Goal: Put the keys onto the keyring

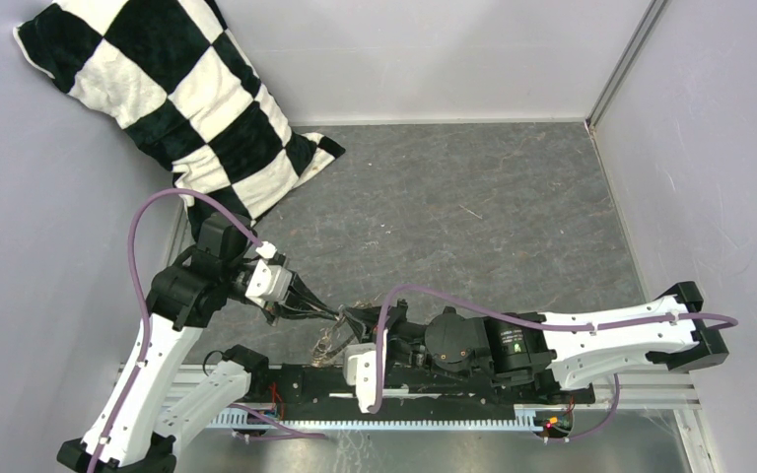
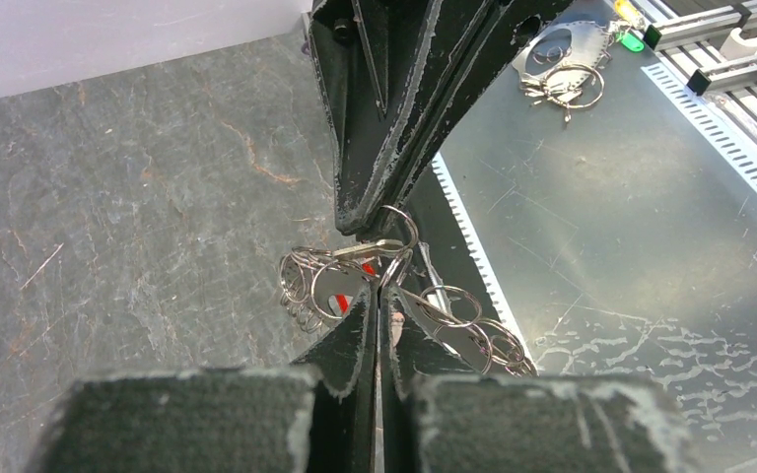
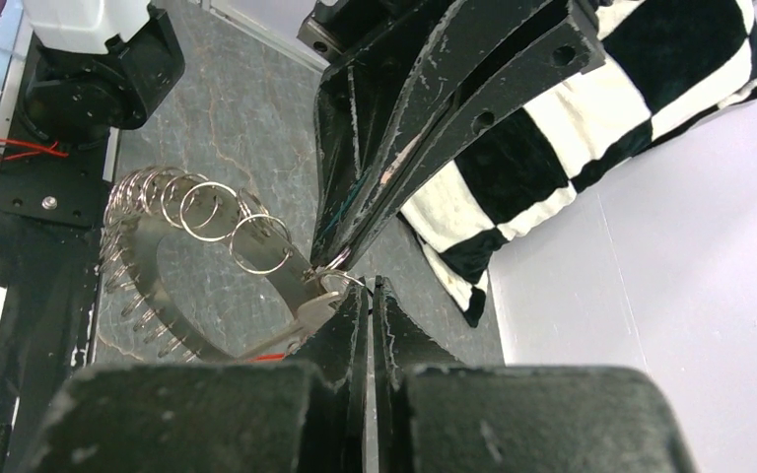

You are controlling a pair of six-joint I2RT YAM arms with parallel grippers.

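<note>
Both grippers meet tip to tip near the table's front edge in the top view. In the left wrist view my left gripper is shut, with a thin wire loop [image 2: 412,232] running down to its fingertips. My right gripper is shut too; in its wrist view a thin wire ring [image 3: 340,275] enters between its tips. A curved metal band strung with many small rings, the keyring bunch [image 3: 291,288], hangs beside both tips. A flat silver piece [image 2: 370,250], perhaps a key, lies against the loop. The fingertips partly hide where the metal parts cross.
A further metal piece with rings [image 2: 572,81] lies on the bare metal surface past the slotted strip [image 2: 473,241]. Behind my left arm leans a checkered cushion [image 1: 202,94]. The grey tabletop [image 1: 453,207] is clear in the middle.
</note>
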